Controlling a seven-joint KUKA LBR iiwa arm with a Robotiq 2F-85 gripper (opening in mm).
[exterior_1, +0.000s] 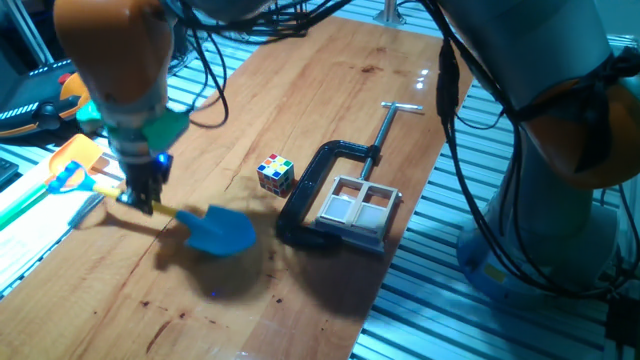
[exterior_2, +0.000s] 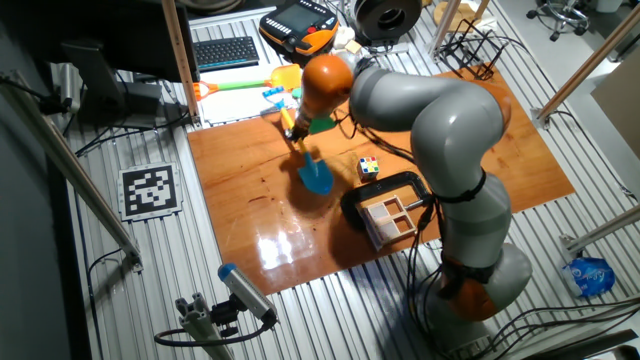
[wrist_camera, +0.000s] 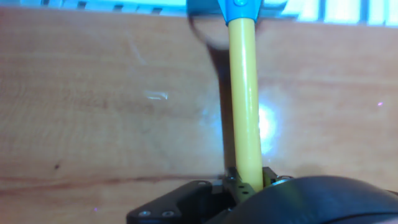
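My gripper (exterior_1: 140, 203) is shut on the yellow shaft of a toy shovel, whose blue blade (exterior_1: 222, 232) points toward the middle of the table. The shovel is held above the wood, and its shadow falls on the tabletop below. Its blue handle (exterior_1: 70, 178) reaches out over the table's left edge. In the wrist view the yellow shaft (wrist_camera: 244, 99) runs up from between the fingers to a blue end piece (wrist_camera: 241, 9) at the top. From the other side, the blue blade (exterior_2: 316, 177) also hangs over the table.
A Rubik's cube (exterior_1: 276, 174) sits right of the blade. Beyond it lie a black C-clamp (exterior_1: 296, 205) and a wooden window-like frame (exterior_1: 378, 238). An orange and green shovel (exterior_2: 284, 78) lies past the table's edge, near a keyboard (exterior_2: 224, 52). The table's front part is clear.
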